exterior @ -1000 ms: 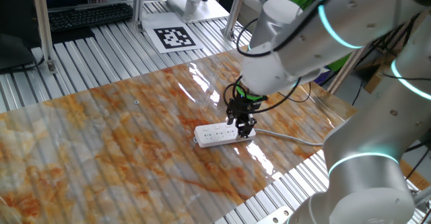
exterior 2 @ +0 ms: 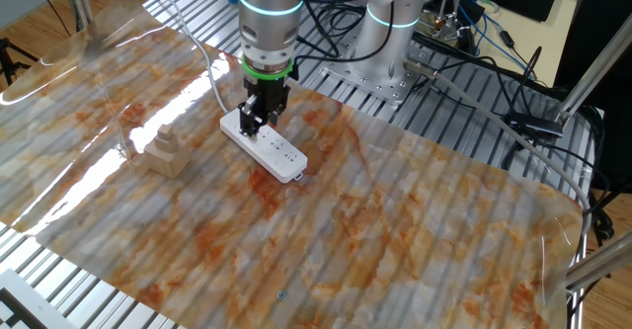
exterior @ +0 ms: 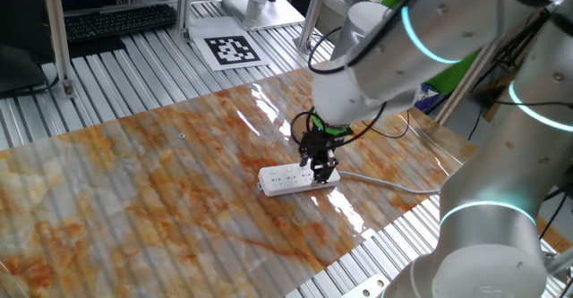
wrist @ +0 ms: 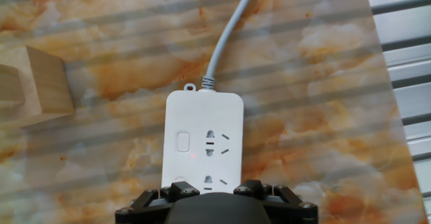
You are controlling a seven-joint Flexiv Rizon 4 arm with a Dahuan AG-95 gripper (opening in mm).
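Note:
A white power strip lies flat on the marbled sheet, its grey cord running off from one end. My gripper points down over the cord end of the strip. In the wrist view the black fingers stand apart across the strip, with its white top showing between them. Whether the fingertips touch the strip cannot be told. A switch button and socket holes show ahead of the gripper; the strip's other end is hidden there but visible in exterior view 2.
A light wooden block with a raised piece sits beside the strip, a short way off. Much of the marbled sheet is bare. A printed marker and a keyboard lie beyond its far edge.
The upper arm links have shifted and tilted somewhat, while the gripper stays over the same end of the strip. The strip has not visibly moved.

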